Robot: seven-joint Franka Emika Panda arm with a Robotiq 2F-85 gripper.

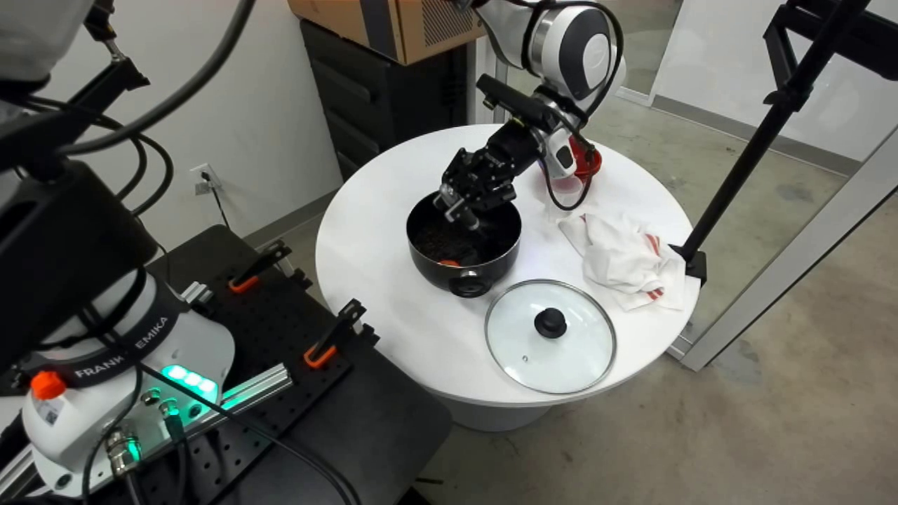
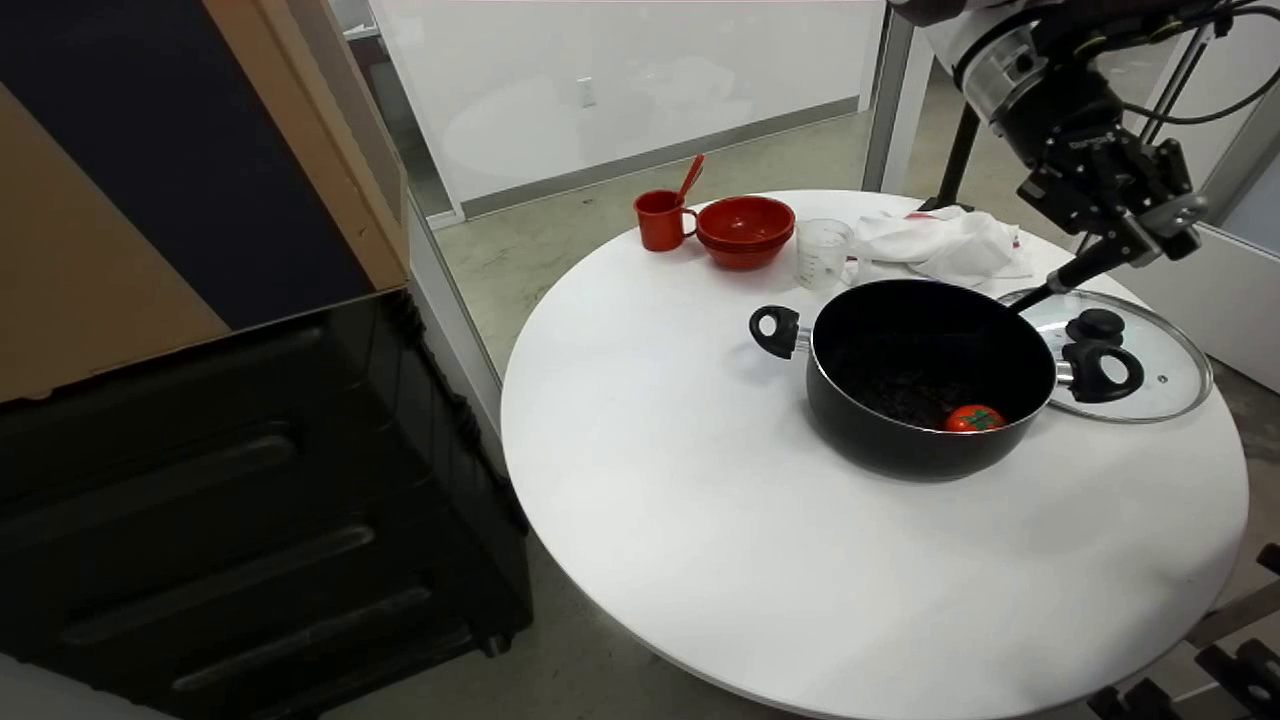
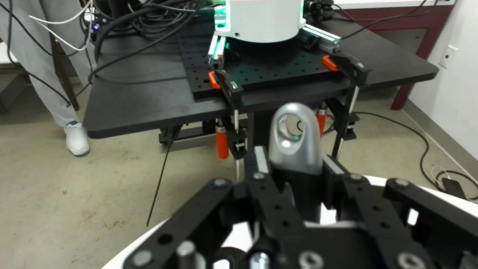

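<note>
A long utensil with a dark shaft and a grey end with a hanging hole is in my gripper, which is shut on it. Its lower part slants toward the pot's rim in exterior view 2; the working end is hidden. My gripper hangs above the black pot in exterior view 1. A red tomato with a green top lies inside the pot, beside dark matter too dim to make out. The glass lid with its black knob rests flat on the table next to the pot.
A white cloth, a clear measuring cup, stacked red bowls and a red mug with a red utensil line the table's far side in exterior view 2. The white table has free room left of and before the pot.
</note>
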